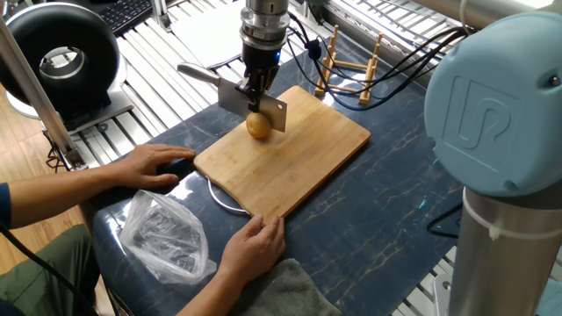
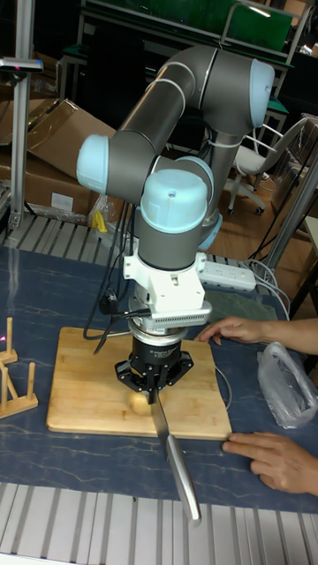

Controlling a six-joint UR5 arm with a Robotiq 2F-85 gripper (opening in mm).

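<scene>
A broad-bladed knife (image 1: 235, 99) with a metal handle is held by my gripper (image 1: 255, 95), whose fingers are shut on the blade. In the other exterior view the handle (image 2: 183, 480) sticks out over the front edge of the board, past the gripper (image 2: 155, 384). A round yellow-brown potato (image 1: 258, 125) rests on the wooden cutting board (image 1: 290, 167), right beside the blade. The potato (image 2: 140, 404) appears to the left of the blade in the other view; whether the two touch I cannot tell.
A person's hands (image 1: 255, 250) are at the board's near edge and its left corner. A clear plastic bag (image 1: 167, 237) and a grey cloth (image 1: 290, 290) lie nearby. A wooden rack (image 1: 347, 70) stands behind the board, with cables above it.
</scene>
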